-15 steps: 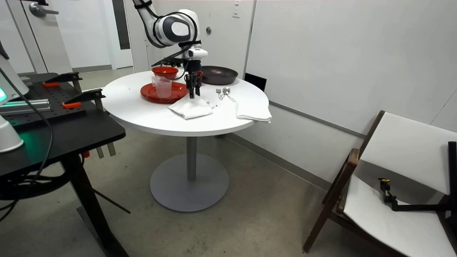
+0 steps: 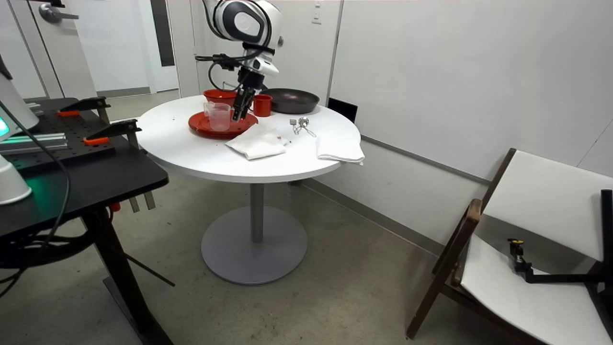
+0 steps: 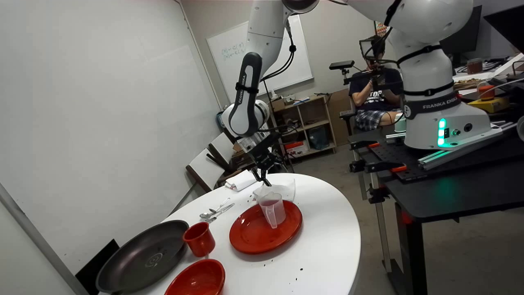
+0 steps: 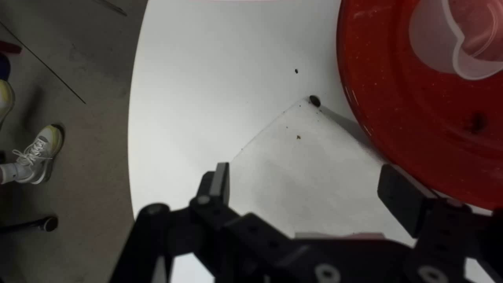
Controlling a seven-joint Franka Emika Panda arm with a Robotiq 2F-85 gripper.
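Note:
My gripper stands open above a white cloth [image 4: 301, 188], its fingers wide apart with nothing between them. In the wrist view a red plate [image 4: 424, 122] lies to the right, its edge close to the right finger. On the plate is a clear plastic cup [image 4: 434, 42], cut off by the frame's edge. Exterior view 2 shows the cup [image 3: 273, 209] upright on the plate [image 3: 250, 233], with the gripper [image 3: 263, 181] behind them. From exterior view 1, the cloth [image 2: 258, 143] lies flat in front of the plate [image 2: 207, 129].
A red mug [image 3: 199, 239], a red bowl [image 3: 199, 280] and a dark pan [image 3: 142, 255] stand on the round table. Metal utensils [image 2: 301, 123] and a second white cloth [image 2: 340, 149] are on its other side. Dark crumbs [image 4: 314, 100] dot the surface by the plate.
The gripper has risen off the cloth and moved left toward the plate in exterior view 1, and now tilts. The cloth, plate and cup have stayed in place.

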